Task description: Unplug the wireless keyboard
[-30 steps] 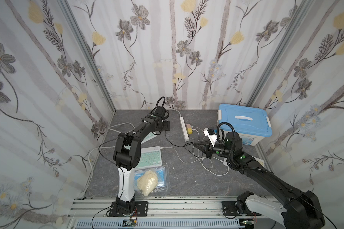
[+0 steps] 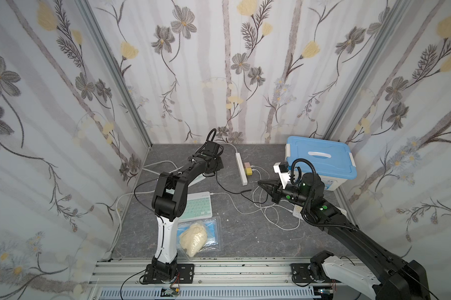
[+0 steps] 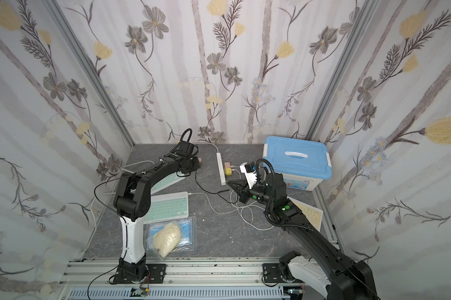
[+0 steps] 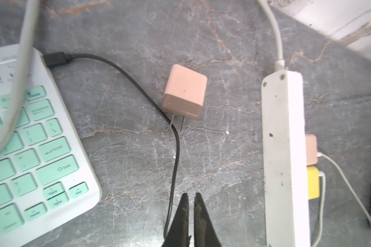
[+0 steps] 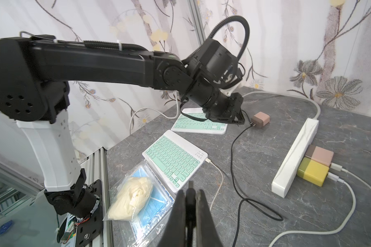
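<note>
A white keyboard with mint keys (image 4: 37, 160) lies at the back left, a black cable's connector (image 4: 56, 58) at its edge. A pink charger (image 4: 184, 88) lies loose beside that cable, prongs bare, left of the white power strip (image 4: 283, 156). My left gripper hangs above this area, shut with nothing visible between its fingers. A second mint keyboard (image 5: 171, 160) nearer the front has a white cable in it. My right gripper is shut over the table right of the strip's front end.
A pink adapter (image 5: 319, 155) and a yellow adapter (image 5: 313, 168) sit at the strip's right side with white cables. A blue-lidded box (image 2: 318, 150) fills the back right. A bag with cream contents (image 2: 194, 239) lies at the front. Loose cables cross the middle.
My left arm shifted slightly right. My right arm has moved slightly up and to the right.
</note>
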